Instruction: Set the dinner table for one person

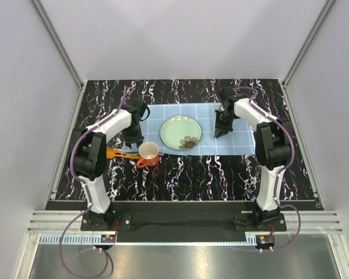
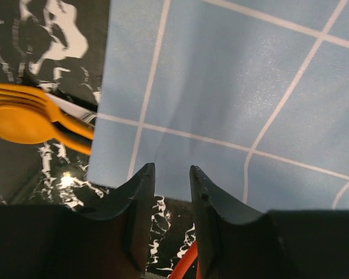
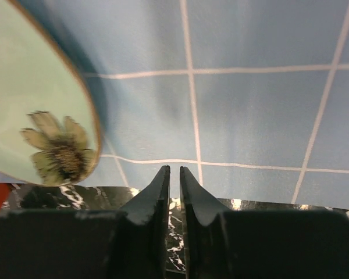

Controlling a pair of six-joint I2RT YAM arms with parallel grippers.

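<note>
The pale green plate (image 1: 174,129), with a flower on its rim, lies on the blue placemat (image 1: 238,145). An orange mug (image 1: 148,154) stands on the dark table at the mat's front edge. Left of it, the orange fork (image 2: 23,90), the orange spoon (image 2: 14,124) and part of a metal blade (image 2: 72,108) lie together beside the mat's corner. Above that corner, my left gripper is partly open and empty. My right gripper hangs over the mat, right of the plate, its fingers a narrow gap apart with nothing between.
Black marbled table (image 1: 203,180) lies in front of the mat. The mat's right part is clear apart from my right arm. White walls (image 1: 174,40) close off the back and sides.
</note>
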